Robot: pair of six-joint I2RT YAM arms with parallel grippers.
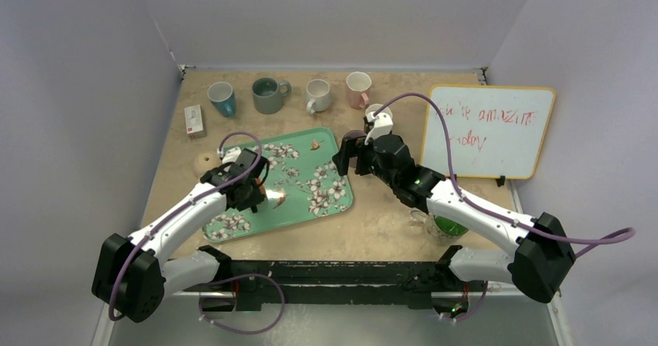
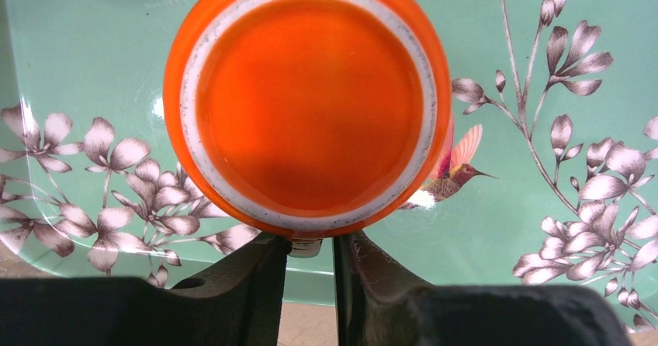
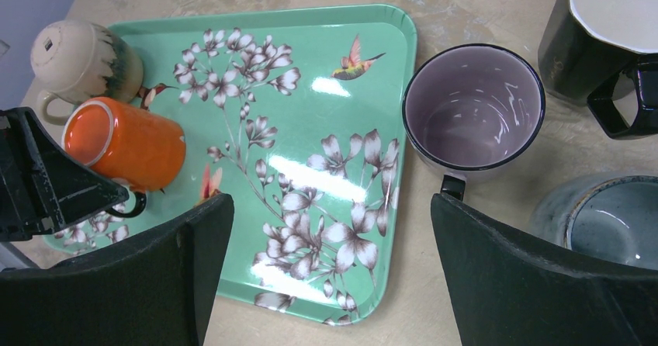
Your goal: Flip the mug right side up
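Observation:
The orange mug [image 2: 310, 105] stands upside down on the green floral tray [image 1: 303, 210], its base ring facing up in the left wrist view. In the top view only a sliver of it shows beside my left arm. My left gripper is at the mug's handle side, part open. A bit of the handle [image 2: 305, 247] shows between its fingertips, with a gap visible beside it. From the right wrist view, the handle [image 3: 133, 204] looks dark at its lower end. My right gripper is open and empty, over the tray's right edge.
An upside-down cream mug [image 3: 77, 59] stands close to the orange one. By the tray's right side are a purple mug [image 3: 475, 105], a black mug [image 3: 570, 51] and a grey mug [image 3: 613, 214]. Several mugs line the back; a whiteboard [image 1: 489, 125] lies right. The tray's middle is clear.

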